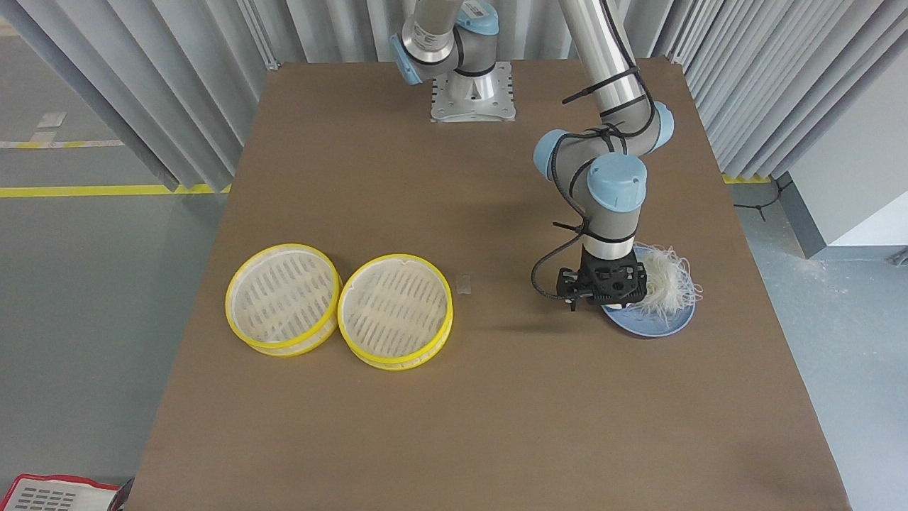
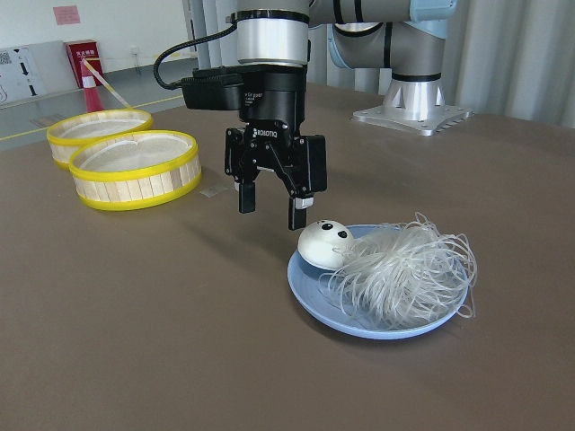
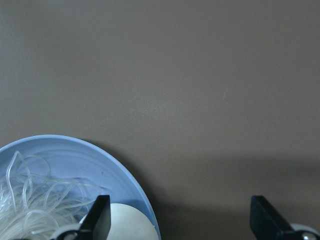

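The black gripper (image 2: 271, 206) hangs open just above and beside a blue plate (image 2: 319, 301), its fingers near a white round bun with a black-dotted face (image 2: 325, 242). Pale, stringy noodle-like strands (image 2: 400, 274) fill the rest of the plate. In the wrist view the plate (image 3: 100, 165) sits lower left, with part of the bun (image 3: 130, 225) behind one finger. From the front, the gripper hides most of the bun.
Two yellow-rimmed round steamers (image 1: 395, 308) (image 1: 281, 295) sit side by side on the left of the brown table (image 1: 494, 426). The arm's base (image 1: 472, 102) is at the back; the table's front and middle are clear.
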